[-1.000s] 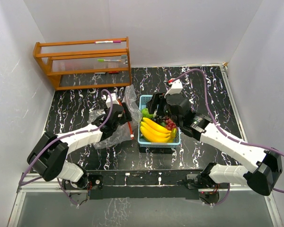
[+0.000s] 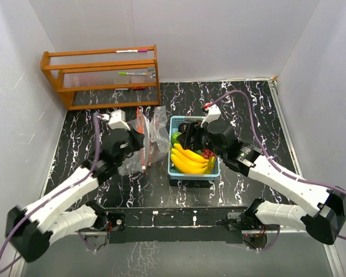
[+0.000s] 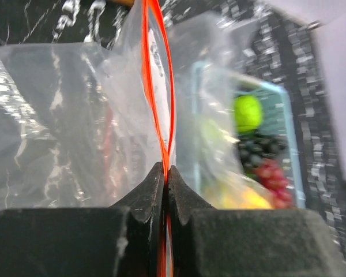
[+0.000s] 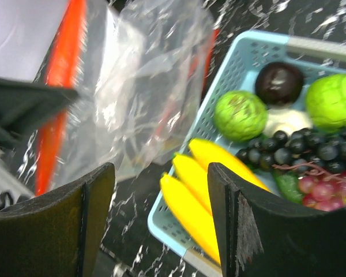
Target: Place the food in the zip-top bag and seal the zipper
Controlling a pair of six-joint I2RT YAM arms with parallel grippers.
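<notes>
The clear zip top bag [image 2: 155, 135] with its orange zipper strips [image 3: 147, 69] is on the left side of the counter. My left gripper is shut on one rim of it, the orange strips running down between the fingertips. From the right wrist, the bag [image 4: 155, 75] looks crumpled against the basket's side. Above the blue basket [image 2: 174, 169], my right gripper is open and holds nothing. Inside the basket lie yellow bananas [image 4: 190, 205], a green ball-shaped vegetable [image 4: 240, 115], dark grapes [image 4: 303, 151], red grapes [image 4: 331, 190] and a dark round item [image 4: 278, 83].
A wooden rack [image 2: 104, 66] with pens stands at the back left. Black marbled counter [image 2: 256, 115] lies free to the right of the basket. The bag fills the space between the left arm and the basket.
The left arm has swung, its elbow coming nearer the camera and blurred now. Its gripper has shifted slightly left and the bag's orange edge has risen with it. The right arm has hardly moved.
</notes>
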